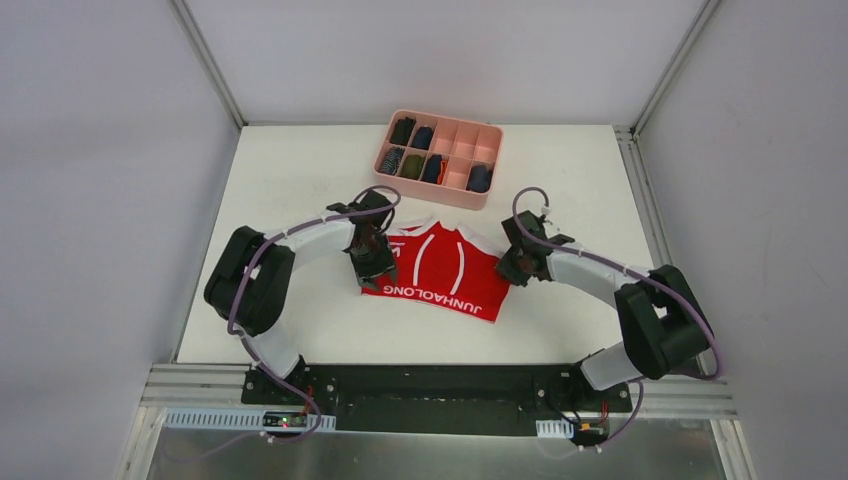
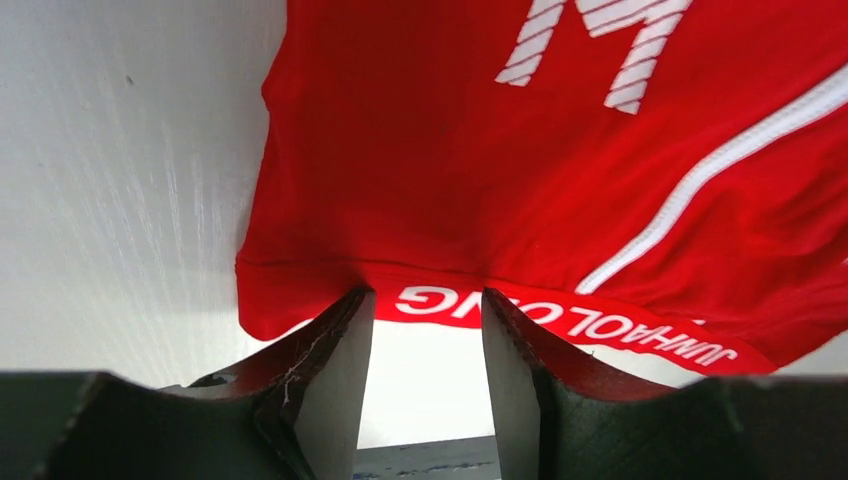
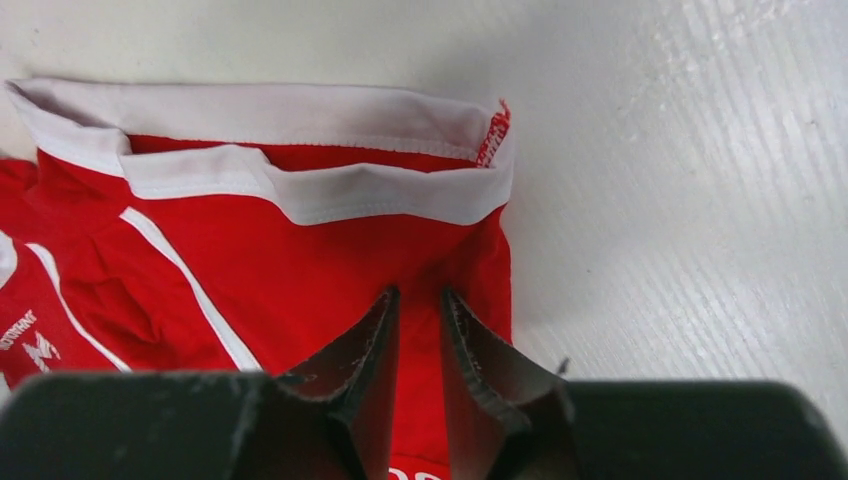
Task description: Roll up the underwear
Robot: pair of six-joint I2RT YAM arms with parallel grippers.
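Note:
Red underwear [image 1: 445, 270] with white leg bands and white lettering lies spread on the white table. My left gripper [image 1: 375, 270] is over its left part; in the left wrist view its fingertips [image 2: 425, 300] are at the lettered hem, slightly apart, and whether they pinch cloth is unclear. My right gripper [image 1: 508, 268] is at the garment's right side; in the right wrist view its fingers stand a little apart over the red cloth [image 3: 250, 280], below the white band of a leg opening, near the right edge.
A pink divided box [image 1: 460, 138] holding several rolled dark garments stands behind the underwear. The table [image 1: 280, 170] is clear around them, bounded by walls at the back and sides.

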